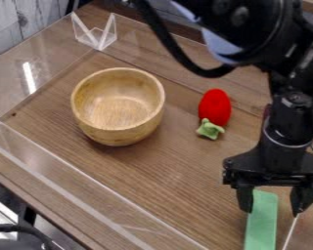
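Observation:
My gripper [273,192] is at the right, open, its fingers pointing down over a long green strip [260,230] on the wooden table [133,195]. A red oval object [214,104] with a small green piece [210,129] beside it lies left of the arm. A wooden bowl [117,104] sits at the left middle.
A clear plastic piece [94,31] stands at the back left. A thin white rod runs beside the green strip at the lower right. The lower middle of the table is clear.

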